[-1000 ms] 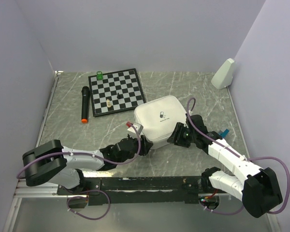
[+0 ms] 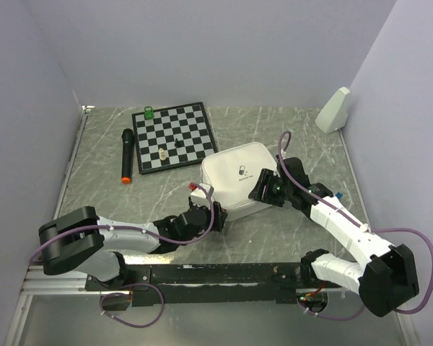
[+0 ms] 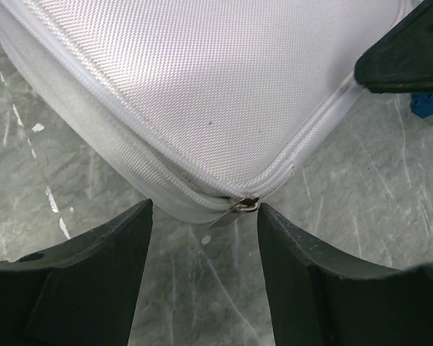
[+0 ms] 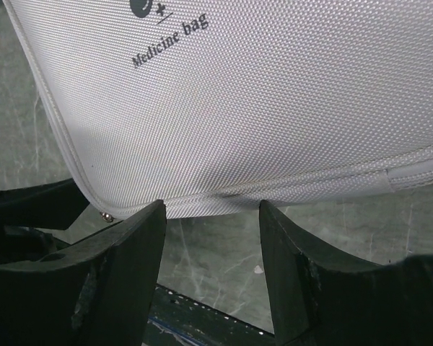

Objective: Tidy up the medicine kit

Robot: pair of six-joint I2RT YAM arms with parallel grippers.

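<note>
A white mesh bag (image 2: 231, 173) printed "Medicine bag" (image 4: 238, 101) lies on the marble table, its lid down. In the left wrist view my left gripper stands open at the bag's near corner (image 3: 202, 130), around a small metal zipper pull (image 3: 244, 204), not closed on it. My right gripper is part open at the bag's right-hand side, fingertips just by the zipped edge, with nothing visibly held between them.
A checkerboard (image 2: 172, 133) with small items and a black-and-orange microphone (image 2: 127, 155) lie at the back left. A white device (image 2: 333, 109) stands at the back right. A blue object (image 3: 427, 105) lies right of the bag. Marble is clear at left.
My right gripper has moved slightly toward the back of the table, over the bag's right edge. My left gripper has shifted only a little at the bag's near corner.
</note>
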